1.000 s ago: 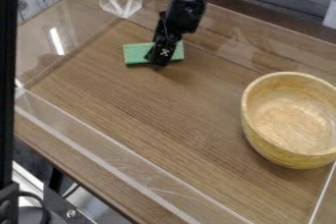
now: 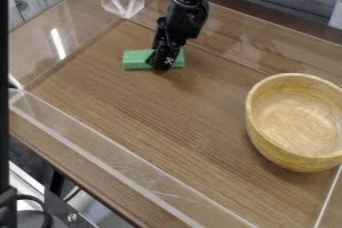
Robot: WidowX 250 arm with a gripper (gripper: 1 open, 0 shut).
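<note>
A green block [image 2: 138,59] lies on the wooden table in the upper middle of the camera view. My black gripper [image 2: 163,56] reaches down from the top onto the block's middle and right part, partly covering it. Its fingers appear closed on the block, though the dark fingertips are hard to make out.
A large light wooden bowl [image 2: 295,122] sits at the right. A small white wire-like object [image 2: 120,0] is at the top left. The front and middle of the wooden table [image 2: 147,142] are clear.
The gripper and green block have shifted slightly, the block a little to the left and down compared with the previous moments.
</note>
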